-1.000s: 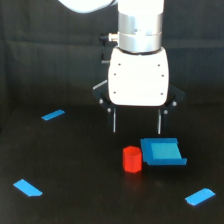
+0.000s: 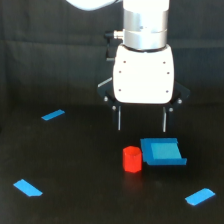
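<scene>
A small red block [image 2: 132,159] stands on the dark table, close to the left side of a shallow blue tray [image 2: 175,161]. I cannot tell whether the block touches the tray. My gripper [image 2: 142,130] points down above and behind them in the view, its two thin fingers [image 2: 119,119] spread wide. Nothing shows between them. The tray's lighter blue floor looks empty.
Blue tape strips lie on the table: one at the back left [image 2: 53,115], one at the front left [image 2: 27,188] and one at the front right [image 2: 200,197]. The left and front of the table are otherwise clear. A dark curtain [image 2: 50,60] hangs behind.
My gripper has shifted slightly to the right, its fingers still apart. The red block and blue tray have not moved.
</scene>
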